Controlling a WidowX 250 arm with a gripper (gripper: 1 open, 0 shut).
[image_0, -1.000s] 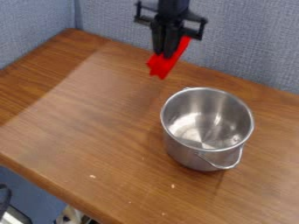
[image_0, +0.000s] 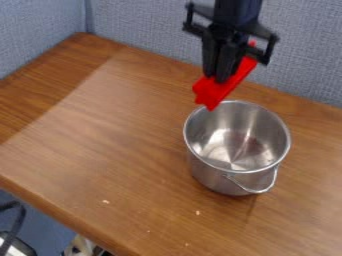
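My black gripper (image_0: 227, 62) hangs at the top centre-right, shut on a red block (image_0: 214, 88) that is tilted, its lower end just above the back rim of a steel pot (image_0: 237, 165). The pot stands on the wooden table (image_0: 107, 140) at the right, with a wire handle at its front. Its visible interior looks empty.
The left and front of the table are bare wood. Grey padded walls (image_0: 147, 30) stand behind and at the left. Some black cables lie beyond the table's lower left edge.
The gripper with the red block has moved right and down, toward the pot. The pot has not moved.
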